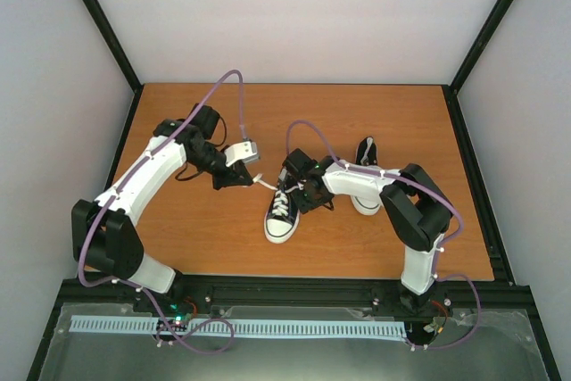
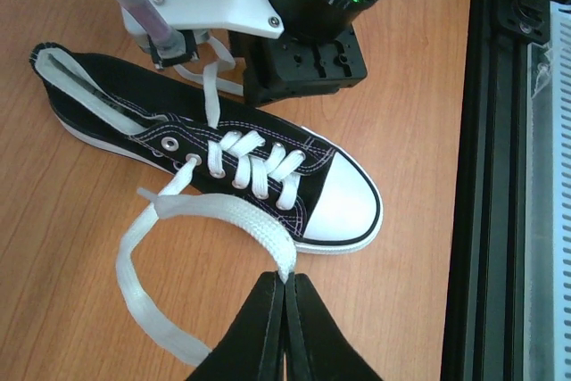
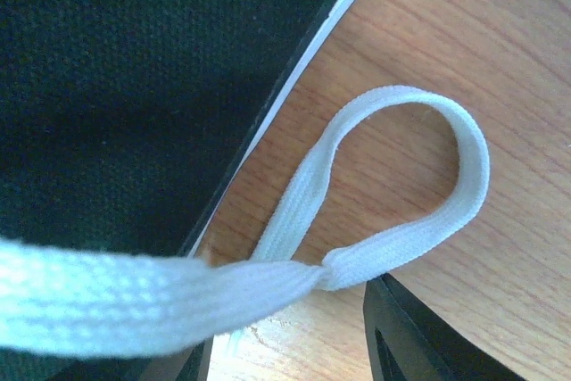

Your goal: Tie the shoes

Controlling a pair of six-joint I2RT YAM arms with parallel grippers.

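A black shoe with a white toe (image 1: pixel 280 216) lies between the arms, toe to the front. Its white lace (image 2: pixel 143 287) leaves an eyelet on the near side and curves round toward my left gripper, which is shut on a strand of it. The right gripper stands open beside the shoe, its fingers (image 3: pixel 393 318) apart. There, the lace's other end makes a curve over the table, with a blurred strand crossing just in front of the fingers. A second black shoe (image 1: pixel 365 202) lies to the right, partly hidden by the right arm.
The wooden table (image 1: pixel 205 243) is bare at the front left and along the back. A dark frame (image 1: pixel 268 280) borders its front edge. The right arm reaches across between the two shoes.
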